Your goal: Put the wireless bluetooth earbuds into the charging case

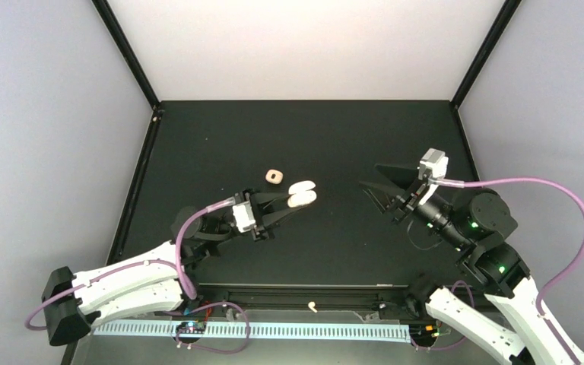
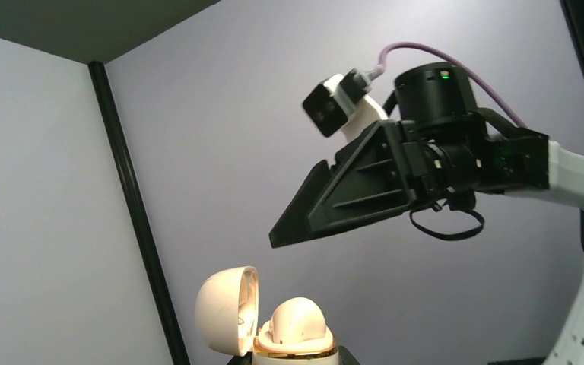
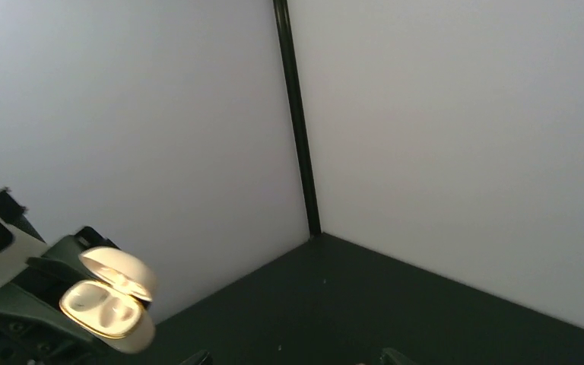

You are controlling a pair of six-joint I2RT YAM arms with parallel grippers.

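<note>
My left gripper [image 1: 285, 204] is shut on the white charging case [image 1: 302, 196], lid open, held up left of centre. In the left wrist view a rounded white piece, apparently an earbud [image 2: 295, 319], shows in the case beside the lid [image 2: 220, 310]; in the right wrist view the case interior [image 3: 103, 306] is visible. My right gripper [image 1: 372, 190] stands open to the right, apart from the case, nothing between its fingers. A small white piece [image 1: 312, 306], apparently an earbud, lies beyond the table's front edge.
A small beige square object [image 1: 274, 176] sits on the black table [image 1: 220, 137] left of the case. The back of the table is clear. Walls and posts border both sides.
</note>
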